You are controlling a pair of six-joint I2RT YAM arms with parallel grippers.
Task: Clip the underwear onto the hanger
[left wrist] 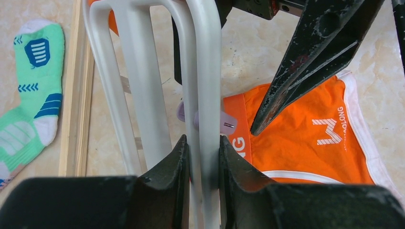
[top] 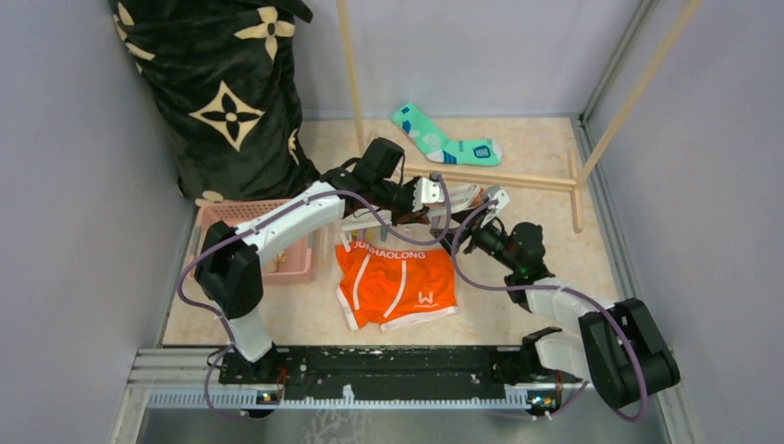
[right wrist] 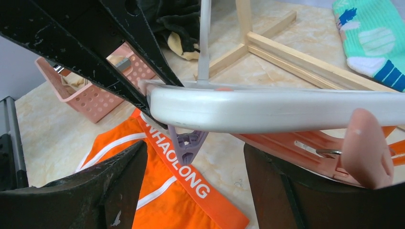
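Note:
The orange underwear [top: 398, 284] lies flat on the table, its waistband toward the hanger. Above that waistband hangs the white hanger; its rail [right wrist: 272, 109] crosses the right wrist view. My left gripper is shut on the hanger, fingers pressed against both sides of its white bars. Below the rail, a purple clip [right wrist: 187, 145] shows, and a pink clip [right wrist: 365, 148] sits at the right. My right gripper is open beneath the rail, the purple clip in view between its spread fingers and seemingly untouched.
A green sock [top: 448, 141] lies behind the wooden rack bar [top: 527, 178]. The pink basket [top: 300, 264] stands at the left, with a dark patterned cloth [top: 231, 111] behind it. To the right of the underwear, the table is bare.

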